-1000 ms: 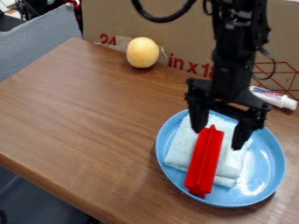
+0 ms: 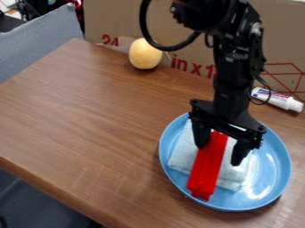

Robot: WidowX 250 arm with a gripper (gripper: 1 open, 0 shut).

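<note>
A blue plate (image 2: 267, 183) rests on the right side of the wooden table, with a folded white cloth (image 2: 184, 157) on it. A long red object (image 2: 205, 171) lies over the cloth, angled toward the front. My black gripper (image 2: 219, 144) is low over the plate, its fingers at the back end of the red object and the cloth. Whether it holds anything between the fingers is hard to tell.
A yellow round object (image 2: 145, 53) and a white tube (image 2: 277, 98) sit at the back by a cardboard box (image 2: 179, 18). The left half of the table (image 2: 84, 116) is clear. A grey padded edge borders it.
My gripper has come down onto the back end of the red object, and its fingers now sit lower. The plate and red object look almost unchanged.
</note>
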